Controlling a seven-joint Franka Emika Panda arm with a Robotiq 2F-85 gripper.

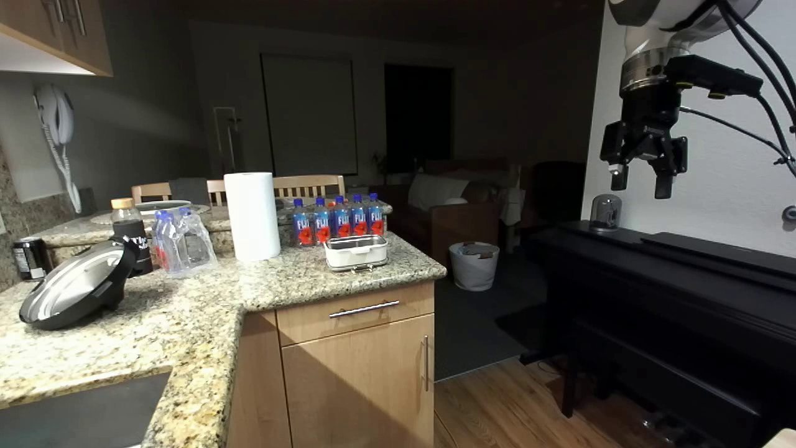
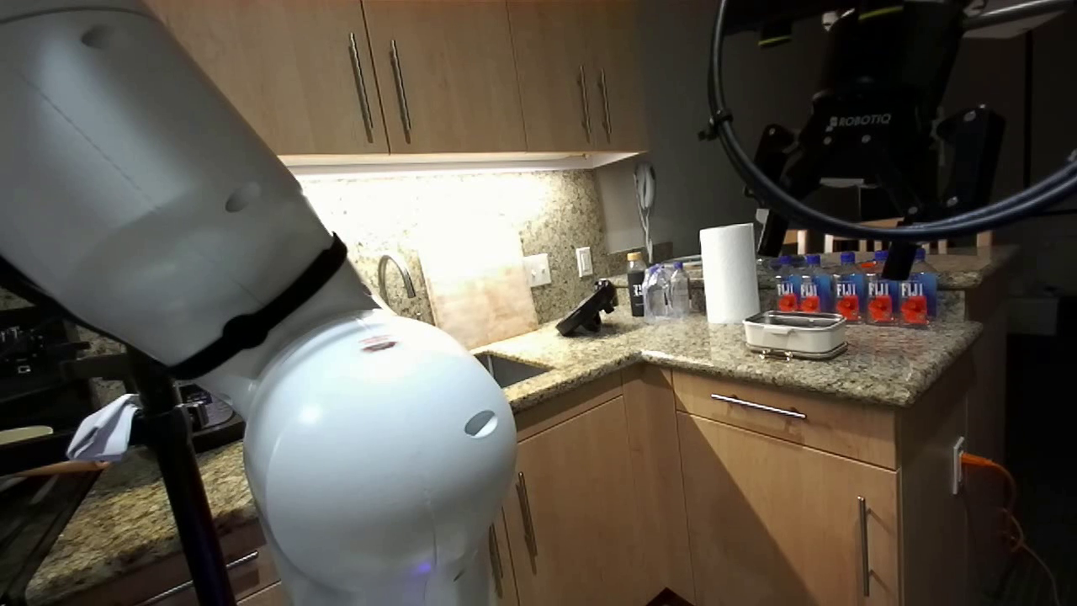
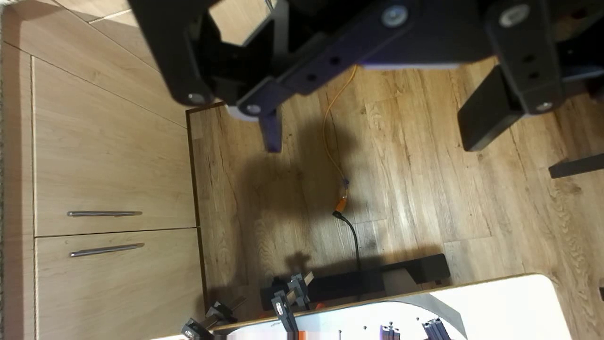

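Observation:
High up at the right of exterior view 1, my gripper (image 1: 640, 185) hangs in the air with its fingers pointing down. It is open, and wooden floor (image 3: 407, 204) with an orange cord lying on it shows between its fingers in the wrist view. Away to its left, a white rectangular container (image 1: 356, 254) sits on a wire rack on the granite counter (image 1: 298, 287). Behind the container stand several Fiji water bottles (image 1: 341, 223) in a row. A white paper towel roll (image 1: 252, 216) is upright to their left. My gripper touches none of these things.
A tilted black lid (image 1: 78, 285), clear empty bottles (image 1: 186, 245) and a dark bottle (image 1: 131, 233) stand on the left counter, near a sink (image 1: 82, 410). A black piano (image 1: 671, 284) lines the right wall. The counter's front strip by the container is clear.

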